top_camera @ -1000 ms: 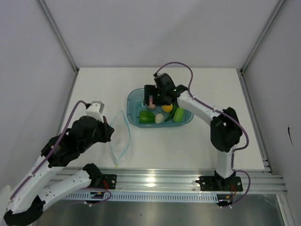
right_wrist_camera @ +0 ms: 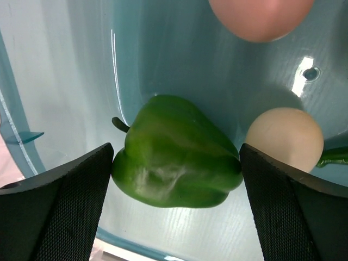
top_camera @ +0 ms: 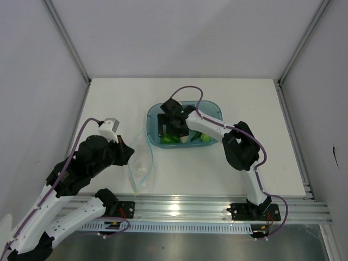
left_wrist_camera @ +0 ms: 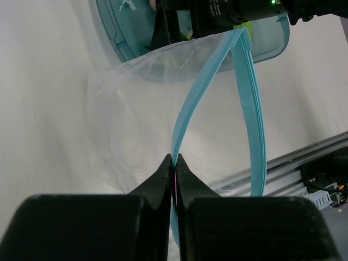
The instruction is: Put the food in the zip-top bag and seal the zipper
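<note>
The clear zip top bag (top_camera: 140, 163) with its blue zipper (left_wrist_camera: 247, 103) stands with its mouth partly open. My left gripper is shut on the bag's zipper edge. In the blue bin (top_camera: 209, 109), a green pepper (right_wrist_camera: 174, 152) lies between the fingers of my open right gripper, whose tips are at either side of it. A pale round item (right_wrist_camera: 285, 138) lies beside the pepper, with a pink item (right_wrist_camera: 261, 13) farther back and a lighter green item (top_camera: 205, 137) at the bin's right.
The white table (top_camera: 250, 163) is clear in front of the bin and to its right. Walls surround the back and sides, and a metal rail (top_camera: 179, 206) runs along the front edge.
My right gripper has moved left and toward the front of the bin, down over the green pepper. The left arm has shifted only slightly.
</note>
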